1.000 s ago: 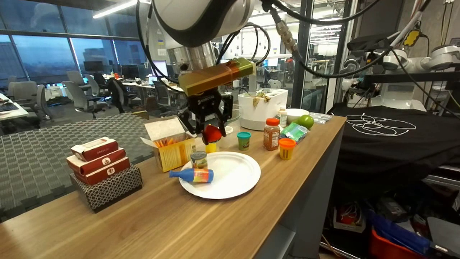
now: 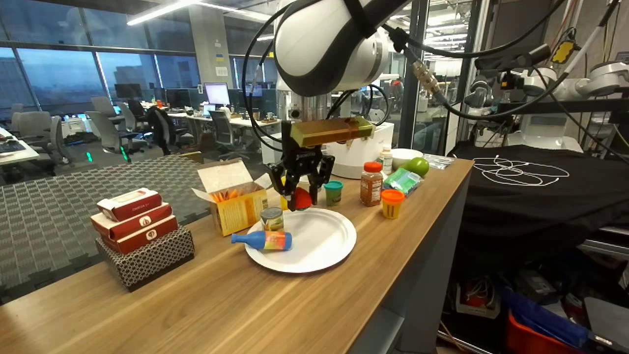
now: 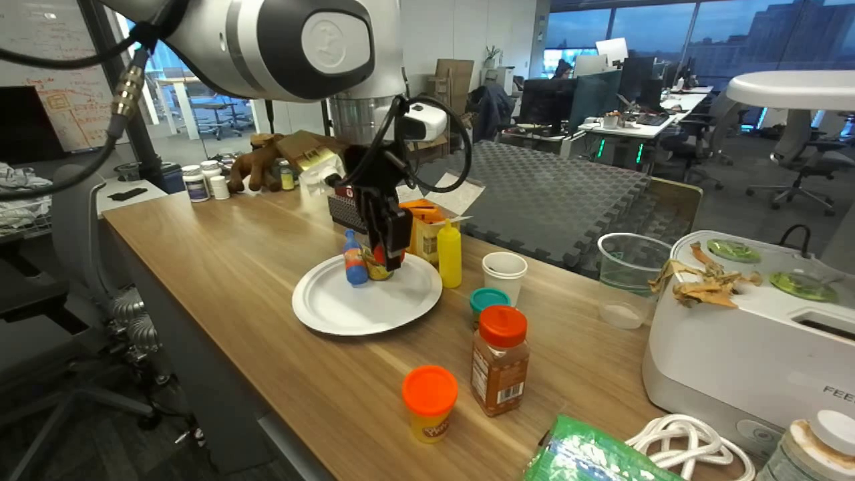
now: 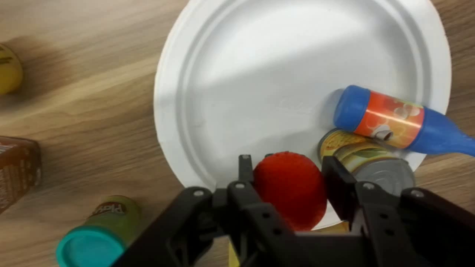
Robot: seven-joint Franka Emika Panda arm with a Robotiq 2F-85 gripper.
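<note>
My gripper is shut on a red toy strawberry (image 4: 291,191), which shows between the two black fingers. In exterior view 1 the red toy strawberry (image 2: 302,199) hangs above the far part of the white plate (image 2: 321,248); exterior view 2 hides most of it behind my gripper (image 3: 393,260). A blue bottle with an orange label (image 4: 392,116) lies on its side at the plate's edge. Touching or close beside it is a small can (image 4: 378,167), also on the plate, partly covered by a finger in the wrist view.
Behind the plate stand an open yellow box (image 2: 242,209), a yellow squeeze bottle (image 3: 449,255) and a white cup (image 3: 505,274). Play-Doh tubs with teal (image 2: 333,192) and orange (image 2: 392,203) lids flank a spice jar (image 2: 371,184). Much of the plate's middle is bare.
The gripper has moved right and lower in exterior view 1, carrying the red toy strawberry closer to the plate, and has become more upright. The bottle and can have stayed put.
</note>
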